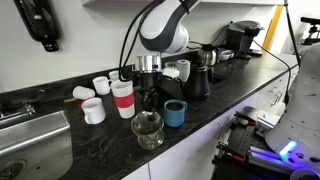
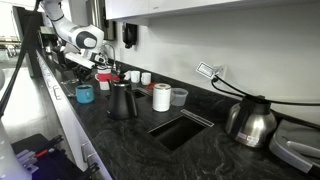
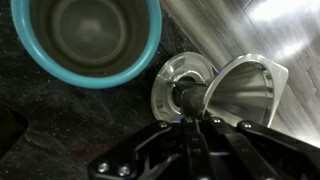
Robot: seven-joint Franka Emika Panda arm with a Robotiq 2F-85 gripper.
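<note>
In the wrist view my gripper is shut, its dark fingertips against a shiny metal item [image 3: 250, 88] with a flared mouth and a round foot [image 3: 178, 72]. The exact place of the grip is hard to make out. A blue mug [image 3: 98, 40], which looks empty, stands close by on the dark counter. In exterior view 1 the gripper [image 1: 150, 104] is over the counter behind a grey, see-through-looking vessel [image 1: 148, 132]. The blue mug [image 1: 174, 114] is just right of that vessel. Whether vessel and metal item are the same I cannot tell.
A red-and-white cup [image 1: 123, 98] and several white mugs [image 1: 94, 110] stand left of the gripper. The steel sink [image 1: 35, 148] lies further left. In exterior view 2, a black pitcher [image 2: 122, 102] stands to the right of the mug and nearer the camera; the counter [image 2: 180, 158] in front is clear.
</note>
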